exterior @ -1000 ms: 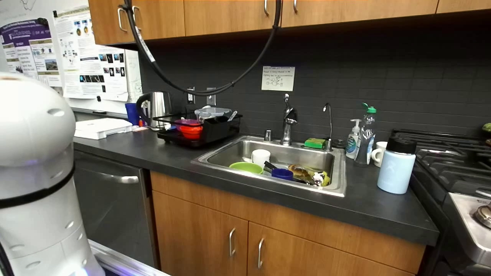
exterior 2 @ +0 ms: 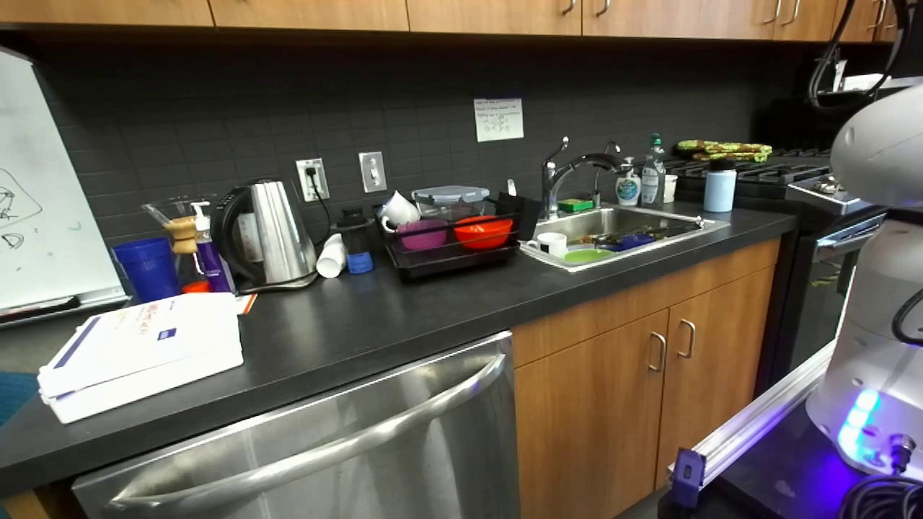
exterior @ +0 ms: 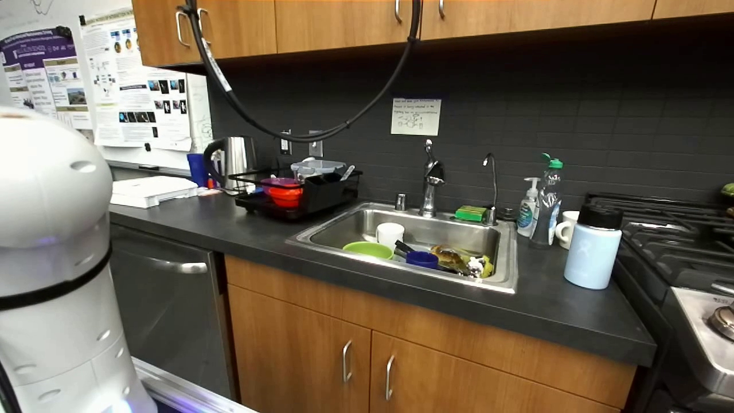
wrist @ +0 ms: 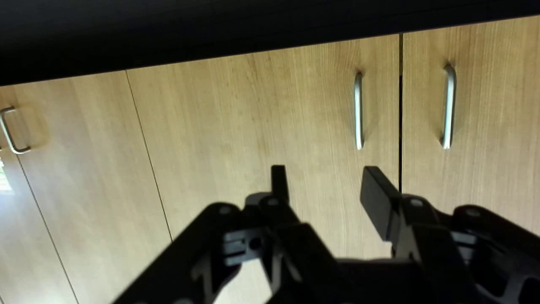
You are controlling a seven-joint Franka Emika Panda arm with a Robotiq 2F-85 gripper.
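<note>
In the wrist view my gripper stands open, its two black fingers apart with nothing between them. Wooden cabinet doors (wrist: 243, 131) fill the view behind it. Two upright metal handles, a left one (wrist: 359, 110) and a right one (wrist: 449, 106), flank the seam between two doors, above and to the right of the fingertips in the picture. Neither handle is between the fingers. Neither exterior view shows the gripper; only the white arm (exterior: 51, 199) appears at the left of the first and at the right edge of the second.
A sink (exterior: 506, 268) holds a white mug (exterior: 390, 234), a green bowl (exterior: 368, 250) and a blue cup (exterior: 421, 259). Beside it stand a dish rack (exterior: 323, 194) and a light blue bottle (exterior: 593, 251). A black cable (exterior: 241, 110) hangs before the upper cabinets.
</note>
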